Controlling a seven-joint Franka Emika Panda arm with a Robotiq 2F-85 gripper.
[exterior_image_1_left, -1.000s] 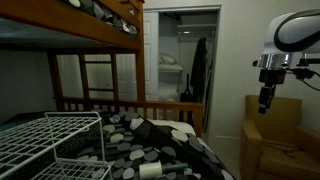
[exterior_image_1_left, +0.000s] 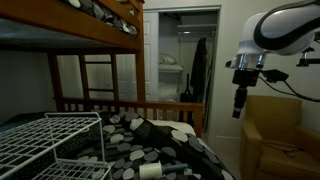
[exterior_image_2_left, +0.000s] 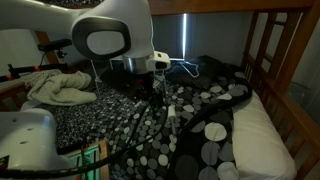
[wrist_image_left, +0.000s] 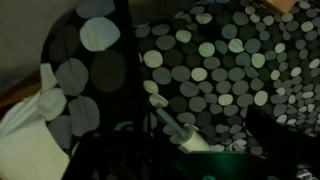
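Note:
A white cylinder with a grey-blue handle (exterior_image_1_left: 151, 171) lies on the dotted black blanket (exterior_image_1_left: 120, 148), near the bottom edge of exterior view 1. The wrist view shows the same cylinder (wrist_image_left: 195, 143) from above. My gripper (exterior_image_1_left: 239, 108) hangs in the air over the bed, pointing down, well apart from the cylinder. Two dark finger shapes stand apart low in the wrist view, with bedding and the cylinder visible far beyond the gap. Nothing shows held, though the light there is dim.
A white wire rack (exterior_image_1_left: 50, 135) stands at the left, under the wooden upper bunk (exterior_image_1_left: 70, 30). A tan armchair (exterior_image_1_left: 285, 130) sits below the arm. A white pillow lies by the bed rail in exterior view 2. The air over the blanket is taken up by my arm, gripper and cables in exterior view 2.
The arm and gripper have swung left in exterior view 1, toward the bed. The cylinder and bedding look unmoved.

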